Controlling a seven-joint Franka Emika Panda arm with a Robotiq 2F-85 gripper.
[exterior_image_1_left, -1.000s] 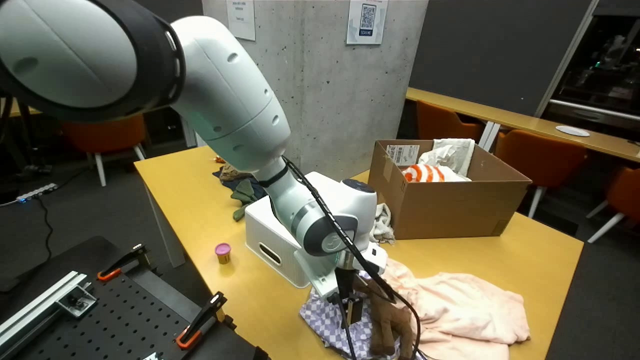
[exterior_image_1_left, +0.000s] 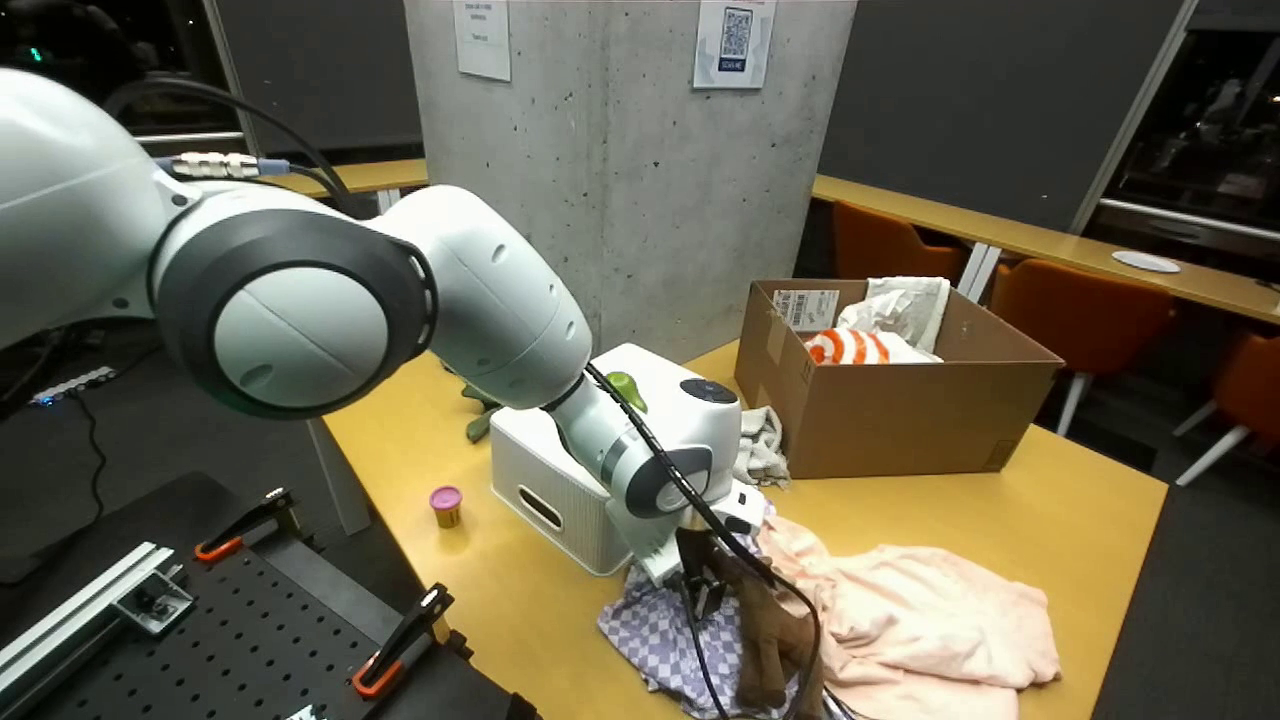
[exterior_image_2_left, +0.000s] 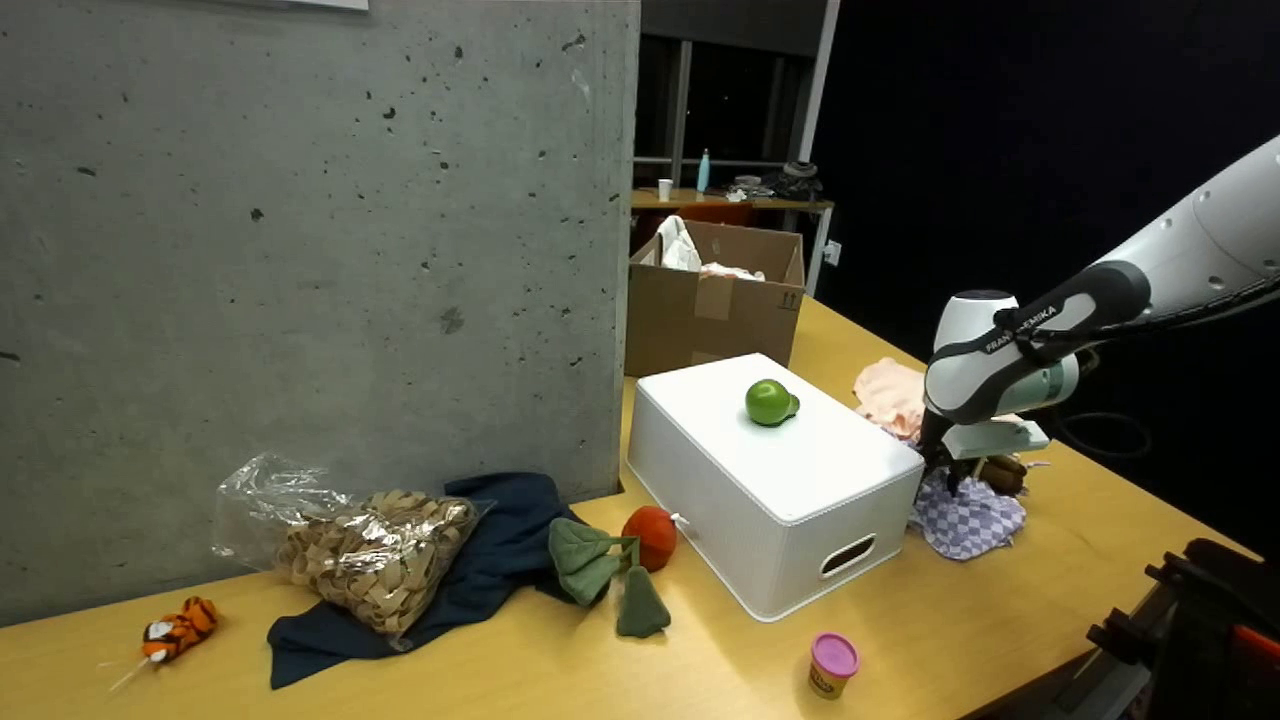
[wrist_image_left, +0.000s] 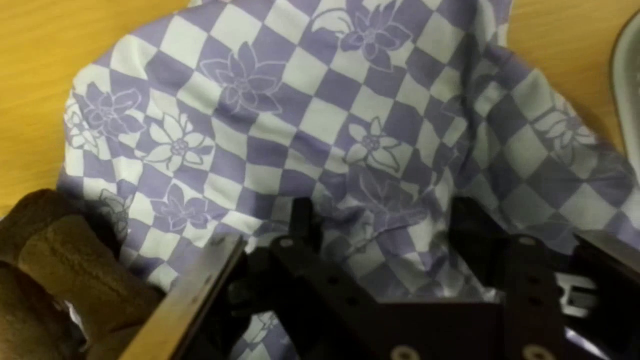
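Note:
My gripper hangs low over a purple-and-white checked cloth (wrist_image_left: 258, 144) printed with flowers. Its dark fingers (wrist_image_left: 304, 222) stand part open, with the cloth showing in the gap; whether the tips touch it I cannot tell. In exterior view 1 the same cloth (exterior_image_1_left: 648, 636) lies partly below the gripper (exterior_image_1_left: 702, 594). A brown plush toy (wrist_image_left: 84, 264) is beside the gripper, at the left of the wrist view. Pale pink cloth (exterior_image_1_left: 936, 612) spreads out to the right in exterior view 1.
A white lidded box (exterior_image_2_left: 768, 516) stands close to the arm, a green fruit (exterior_image_2_left: 769, 402) on its lid. Behind is an open cardboard box (exterior_image_1_left: 888, 414) with cloths inside. A small pink-lidded tub (exterior_image_2_left: 830, 664) sits near the table's edge. Bare table (exterior_image_1_left: 516, 648) lies in front.
The arm's upper links have come down and shifted in the view. My gripper has moved slightly, staying over the checked cloth. The cloths and boxes look unmoved.

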